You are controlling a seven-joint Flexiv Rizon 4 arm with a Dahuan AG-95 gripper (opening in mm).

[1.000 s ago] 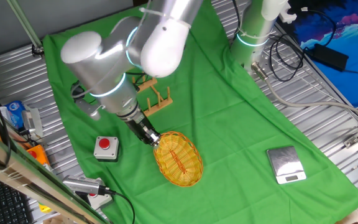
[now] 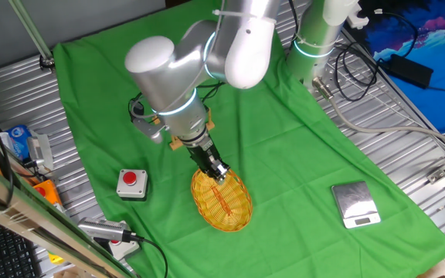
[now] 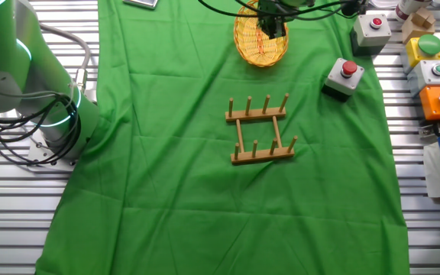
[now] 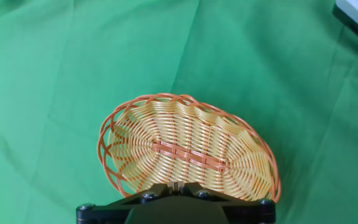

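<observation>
An oval wicker basket (image 2: 229, 214) lies on the green cloth with nothing inside it. In exterior view 1 my gripper (image 2: 221, 176) hangs over the basket's upper part, pointing downward. From the wrist view, the empty woven bottom of the basket (image 4: 191, 134) fills the middle, and my gripper shows at its near rim, shut with nothing visible between the fingers. In exterior view 2 the gripper (image 3: 273, 27) appears above the basket (image 3: 261, 56), partly covering it.
A wooden rack with upright pegs (image 3: 262, 155) stands on the cloth, mostly hidden behind the arm in exterior view 1. A red-button box (image 2: 132, 184) sits left of the basket. A small scale (image 2: 355, 205) lies far right. Between basket and scale the cloth is clear.
In exterior view 1 the arm and gripper have moved right, from the basket's upper left edge to over its upper part. The arm now covers most of the rack. The basket has not moved.
</observation>
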